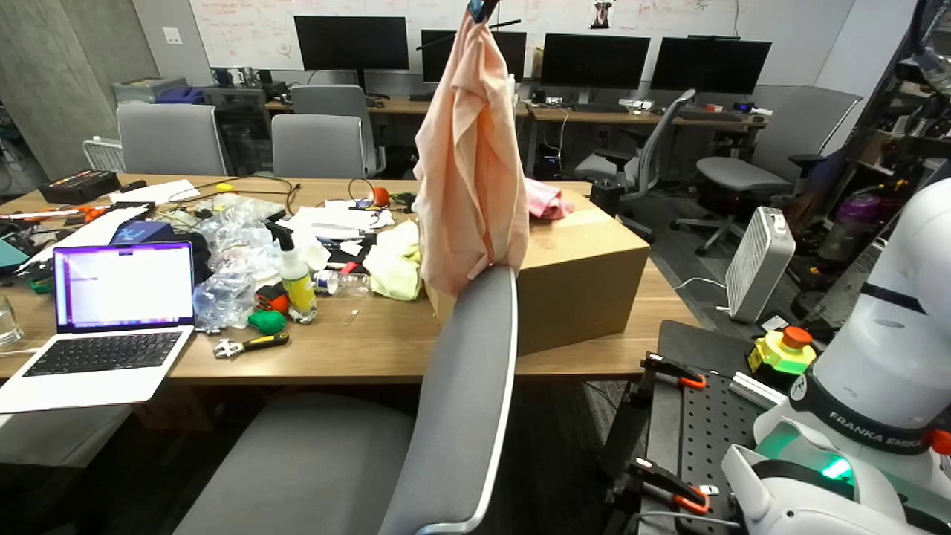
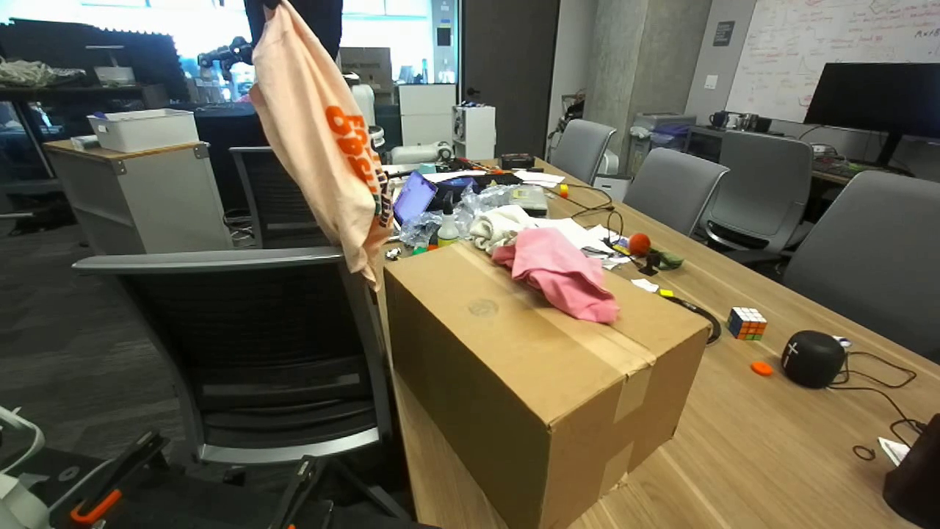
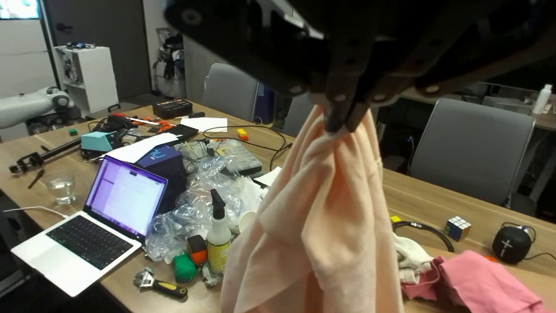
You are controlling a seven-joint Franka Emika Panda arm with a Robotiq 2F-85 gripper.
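Note:
A peach cloth with orange lettering [image 2: 345, 145] hangs in long folds from my gripper, whose fingers are shut on its gathered top. In exterior view 1 the peach cloth [image 1: 472, 160] drops down to the top of the grey chair back [image 1: 468, 383]; whether it touches the chair is hard to tell. Only the tip of the gripper [image 1: 481, 10] shows there, at the top edge. On the cardboard box [image 2: 480, 344] lies a pink cloth [image 2: 564, 273], with a whitish cloth [image 2: 502, 225] near its far end.
Left of the box the table is crowded: an open laptop [image 1: 125, 294], a spray bottle [image 1: 296, 281], a wrench [image 1: 251, 345], plastic wrap and a yellowish cloth [image 1: 394, 260]. The front part of the box top is bare. A speaker [image 2: 812, 358] and a puzzle cube [image 2: 747, 322] stand beyond the box.

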